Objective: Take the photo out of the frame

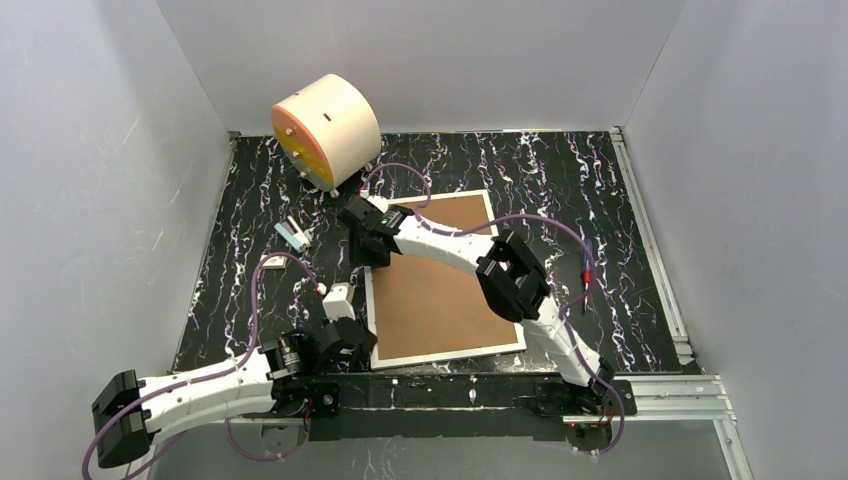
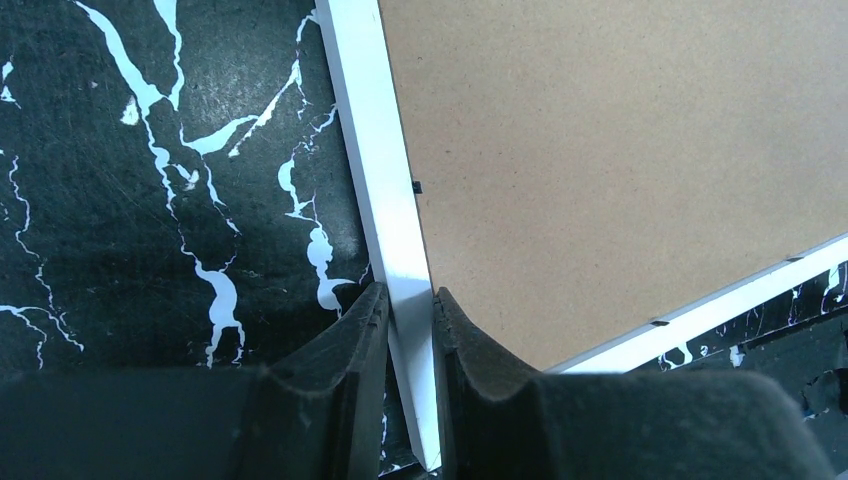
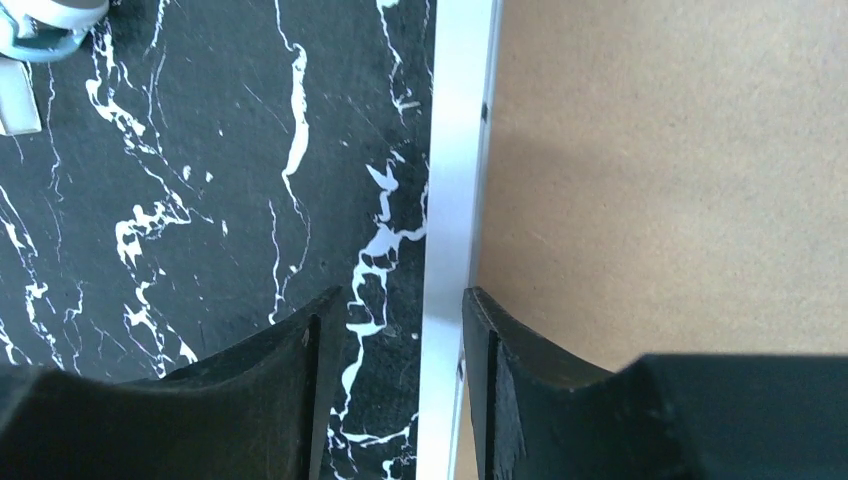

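Note:
The picture frame lies face down, its brown backing (image 1: 440,300) up and its white rim (image 1: 450,355) around it. In the left wrist view, my left gripper is shut on the frame's left white edge (image 2: 380,160), close to the near left corner. Farther up the same side, my right gripper stands part open. One of its fingers is over the dark tabletop, the other at the inner side of the white edge (image 3: 455,180), so the edge lies between them, nearer the inner finger. The photo is not visible.
A cream drum-shaped object (image 1: 335,125) with an orange front stands at the back left. Small light items (image 1: 293,235) lie left of the frame, and a red-and-blue pen-like tool (image 1: 587,270) lies at the right. The back right of the table is clear.

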